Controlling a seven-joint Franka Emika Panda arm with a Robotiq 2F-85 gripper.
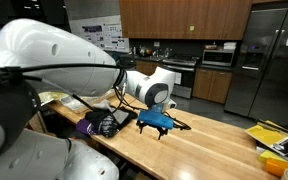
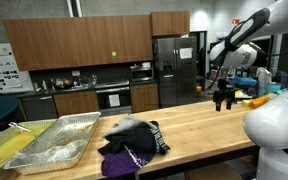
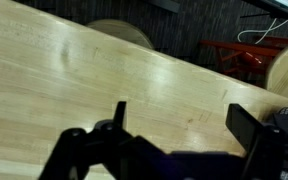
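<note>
My gripper stands open over bare pale wood in the wrist view, with nothing between its black fingers. In exterior view 1 the gripper (image 1: pixel 152 134) hangs above the wooden table (image 1: pixel 199 150). A dark cloth pile (image 1: pixel 104 121) lies to the left of it there. In exterior view 2 the gripper (image 2: pixel 224 104) is over the table's right part. Across the table in that view lie a grey cloth (image 2: pixel 134 135) and a purple cloth (image 2: pixel 124 163).
Metal trays (image 2: pixel 59 142) stand at the left in exterior view 2. Yellow packets (image 1: pixel 269 136) and other items sit at the right edge in exterior view 1. The table's middle is clear. Past its edge, a round stool (image 3: pixel 124 31) shows in the wrist view.
</note>
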